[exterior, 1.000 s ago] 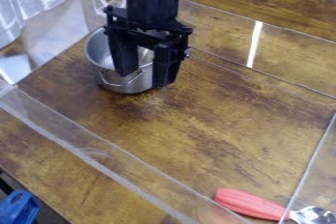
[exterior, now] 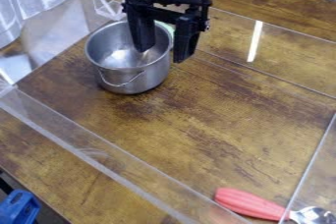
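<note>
My black gripper point(exterior: 163, 33) hangs in the upper middle over a steel pot point(exterior: 125, 76) with a wire handle. Its two fingers point down and stand well apart, the left one over the pot's mouth, the right one just beyond the rim. I see nothing held between them. A small light-green item behind the pot is mostly hidden.
A red-handled utensil point(exterior: 250, 203) with a metal head lies at the lower right. A blue object point(exterior: 16, 209) sits at the lower-left corner. Clear plastic panels edge the wooden surface, whose middle and right are clear.
The gripper has moved up in the picture, away from the front of the pot. The pot and the utensil look unmoved.
</note>
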